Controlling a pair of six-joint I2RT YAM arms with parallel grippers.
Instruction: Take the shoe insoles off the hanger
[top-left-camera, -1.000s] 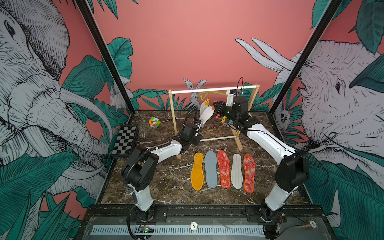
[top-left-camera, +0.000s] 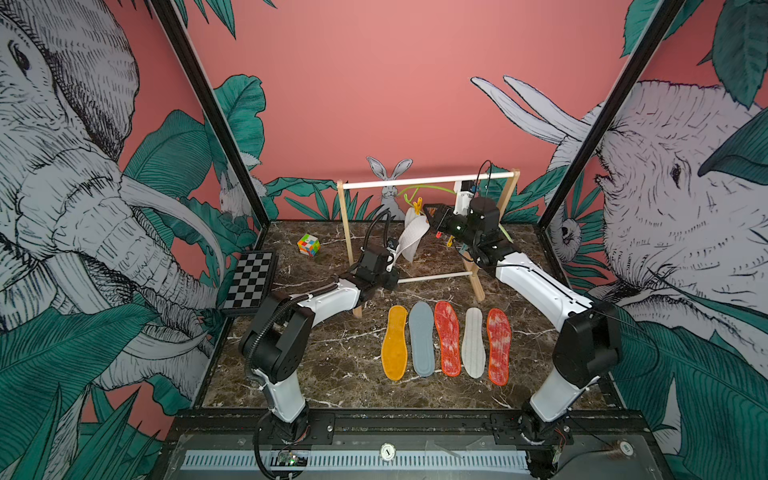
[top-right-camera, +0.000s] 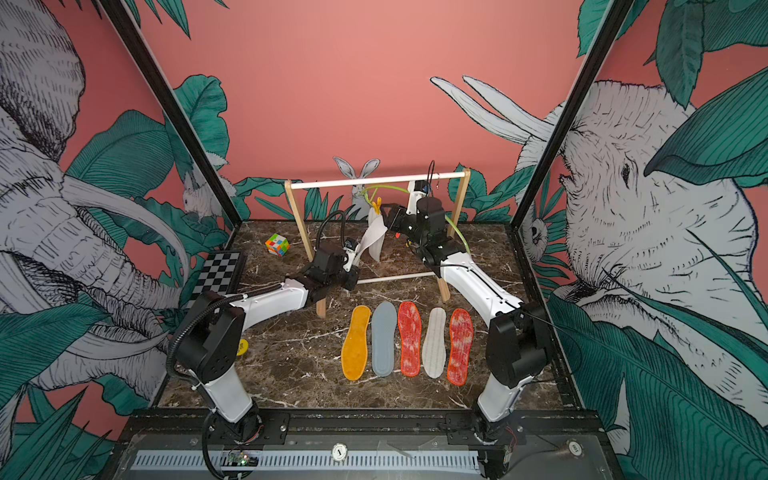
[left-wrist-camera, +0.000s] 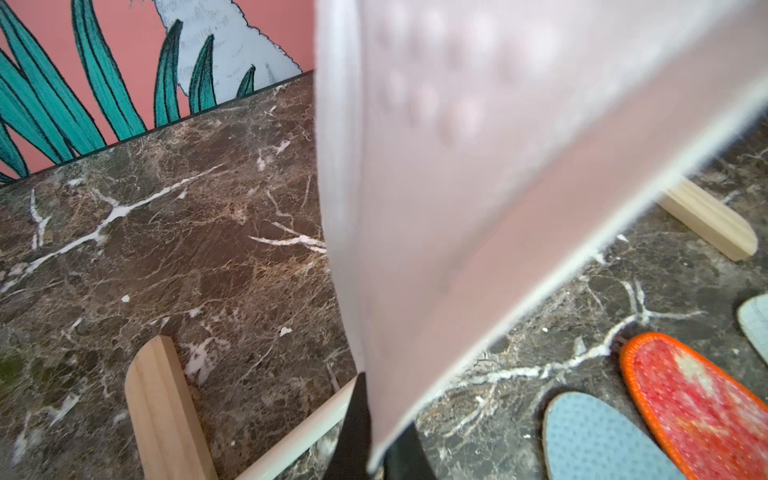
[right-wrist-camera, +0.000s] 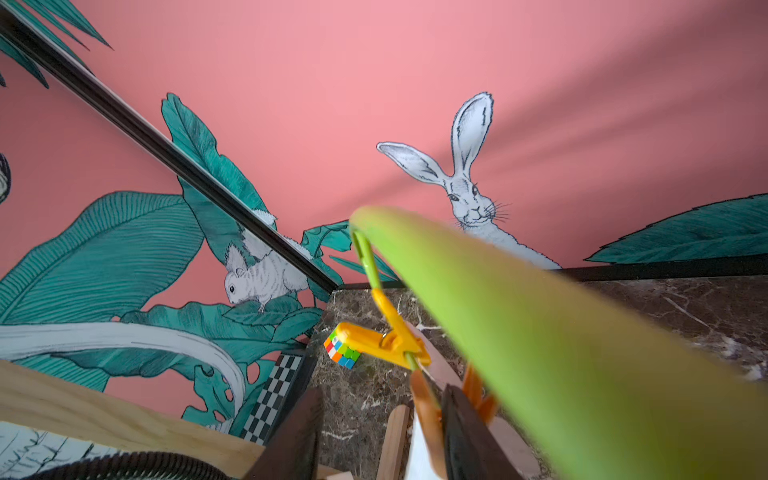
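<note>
A white insole (top-left-camera: 413, 236) hangs from an orange-yellow clip (right-wrist-camera: 372, 342) on a green hanger (right-wrist-camera: 520, 336) on the wooden rack. Its lower end reaches my left gripper, shut on it, filling much of the left wrist view. Beside the clip is my right gripper, its fingers part open; an orange clip piece (right-wrist-camera: 428, 408) shows between or just beyond them, and whether they touch it I cannot tell. Five insoles lie in a front row: yellow (top-left-camera: 394, 342), blue-grey (top-left-camera: 421, 338), red (top-left-camera: 447, 338), white (top-left-camera: 473, 342), red (top-left-camera: 498, 346).
The rack's top bar (top-left-camera: 384, 181) spans above both grippers, with wooden feet (top-left-camera: 477, 288) on the marble table. A checkered board (top-left-camera: 248, 280) lies at the left and a puzzle cube (top-left-camera: 308, 244) behind it. Table space is clear at front left.
The white insole now hangs more upright and bowed. My left gripper has shifted slightly down and left, and my right gripper slightly right.
</note>
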